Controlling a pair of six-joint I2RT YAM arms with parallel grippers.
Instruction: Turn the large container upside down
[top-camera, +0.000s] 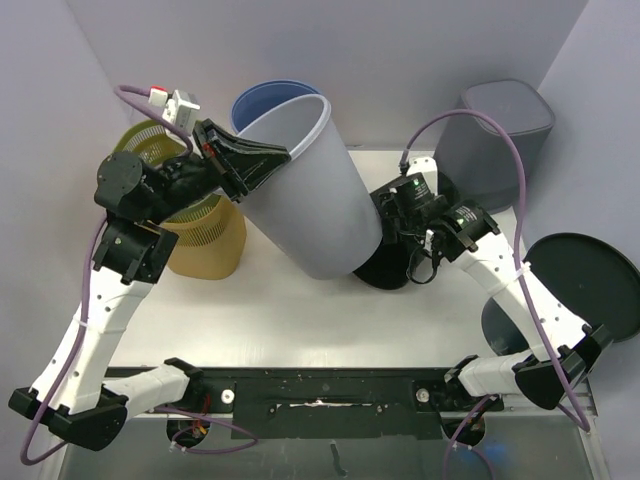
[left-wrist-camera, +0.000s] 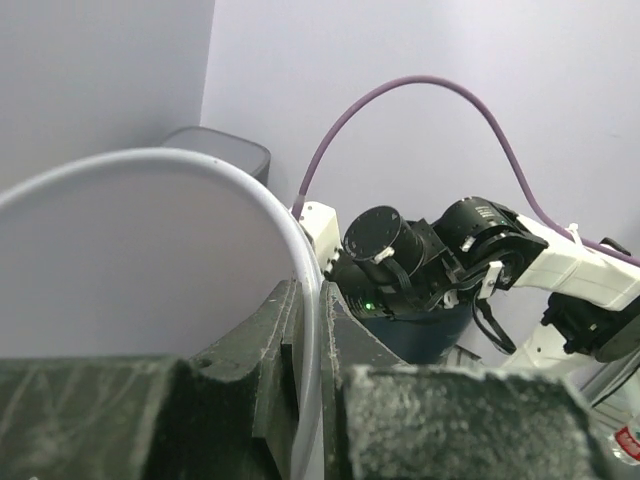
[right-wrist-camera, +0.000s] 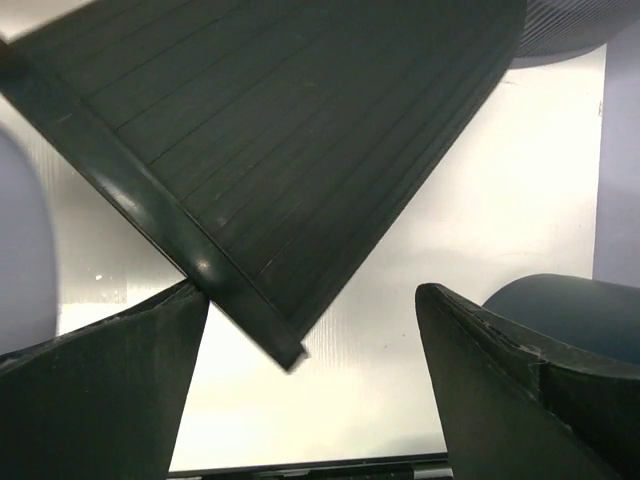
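Observation:
A large light grey container (top-camera: 315, 200) is tilted in mid-table in the top view. My left gripper (top-camera: 262, 170) is shut on its rim (left-wrist-camera: 309, 380), which runs between the fingers in the left wrist view. A black ribbed container (right-wrist-camera: 270, 130) lies behind and right of the grey one, partly hidden under my right arm. My right gripper is open above it, its left finger close to that container's edge; nothing shows held between the fingers.
A yellow-green basket (top-camera: 205, 250) and blue bin (top-camera: 265, 95) stand back left, a lidded grey bin (top-camera: 505, 140) back right, a black round container (top-camera: 585, 285) at right. The front table is clear.

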